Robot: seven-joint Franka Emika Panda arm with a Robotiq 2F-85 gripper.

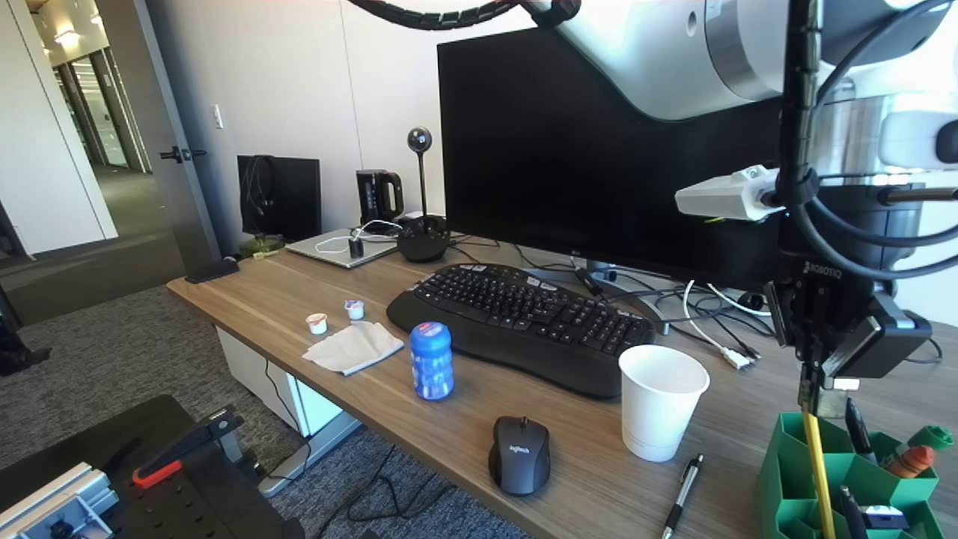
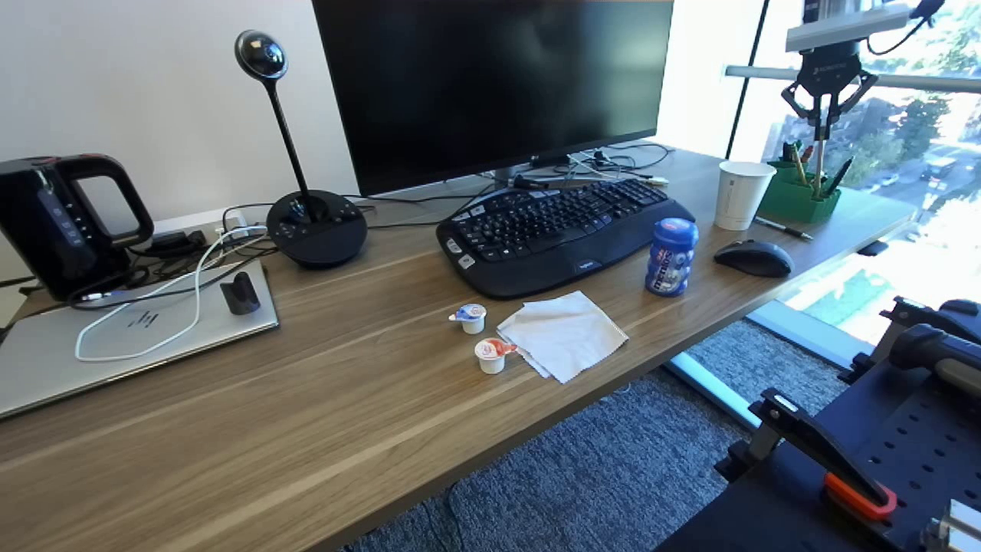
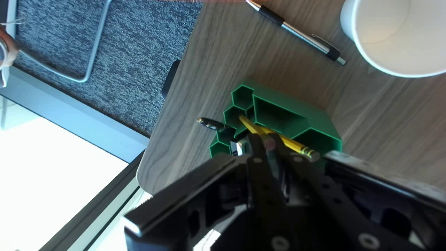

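A green pen holder [image 1: 779, 467] stands at the right of the desk, in the wrist view [image 3: 292, 100] seen from above. Over it, my gripper [image 1: 822, 400] points down and is shut on a thin pencil-like stick. A yellow pencil [image 1: 817, 467] rises from the holder to the fingertips in exterior view 1. From the other side, a pale stick [image 2: 818, 165] runs from the gripper [image 2: 824, 135] down into the holder. In the wrist view a yellow pencil [image 3: 292, 144] leans across beside the fingertips, which partly hide the grip.
Pens [image 1: 853, 512], a green marker [image 1: 932, 437] and an orange-red item [image 1: 911, 463] crowd the holder. Left of it are a white cup [image 1: 662, 404], a loose pen [image 1: 684, 495], a mouse [image 1: 521, 457], a blue bottle [image 1: 432, 362] and a keyboard [image 1: 530, 314].
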